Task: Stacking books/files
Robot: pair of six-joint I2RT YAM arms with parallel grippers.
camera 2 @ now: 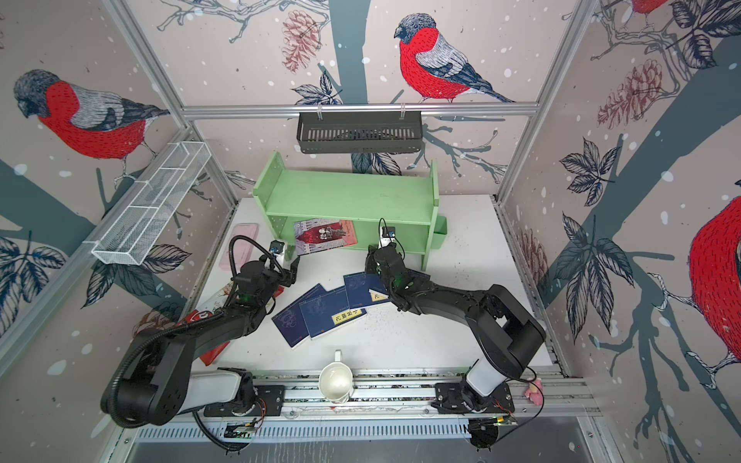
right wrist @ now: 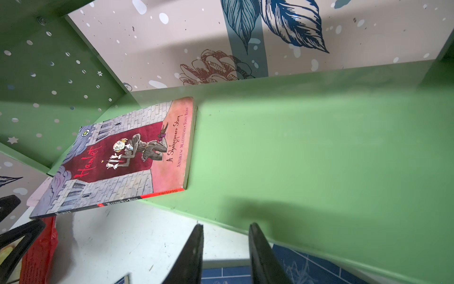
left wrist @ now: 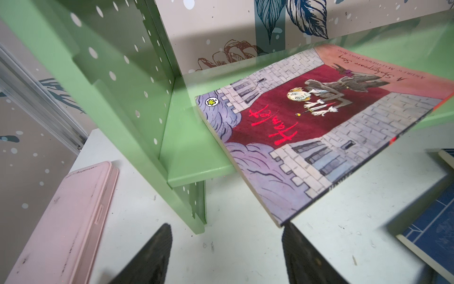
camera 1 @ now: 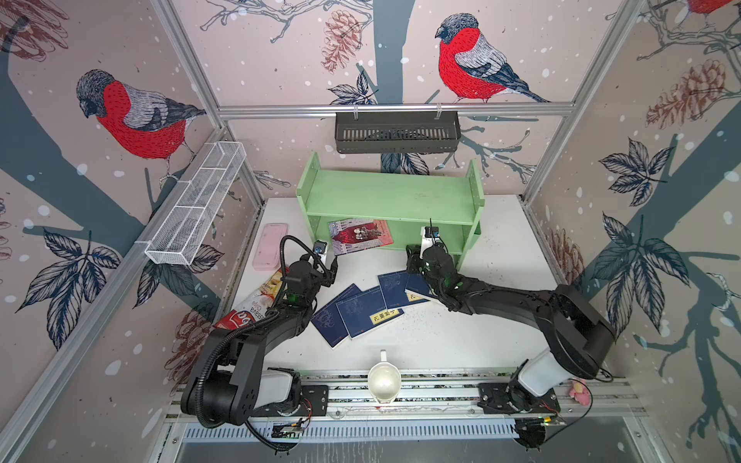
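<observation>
The Hamlet book (left wrist: 302,127) lies flat on the lower board of the green shelf (right wrist: 307,156), its near corner jutting past the front edge. My left gripper stands open in front of that corner, apart from it, with nothing between its fingers. In the right wrist view my right gripper is partly open and empty, below the board's front edge. Several dark blue books, such as the middle one (camera 1: 366,312) and the left one (camera 1: 334,316), lie overlapping on the table between the arms. The right arm hides part of the rightmost ones.
A pink case (camera 1: 269,247) lies left of the shelf. Behind the left arm is a red snack bag (camera 1: 237,315), partly hidden. A white mug (camera 1: 383,382) stands at the front edge. The table right of the shelf is clear except for a green box against the shelf's side.
</observation>
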